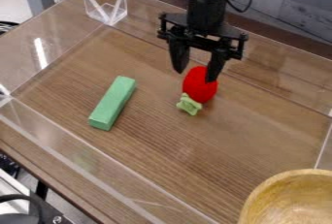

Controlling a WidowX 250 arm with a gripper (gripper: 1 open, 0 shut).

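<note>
A black robot gripper [203, 51] hangs above a red object [200, 84] on the wooden table, its two fingers spread apart with the top of the red object visible between their tips. A small pale-green piece [188, 104] lies against the lower left of the red object. A long mint-green block [112, 103] lies on the left part of the table.
A yellow bowl [290, 201] sits at the lower right corner. A clear plastic item [107, 4] stands at the upper left. The middle front and right of the table are bare wood.
</note>
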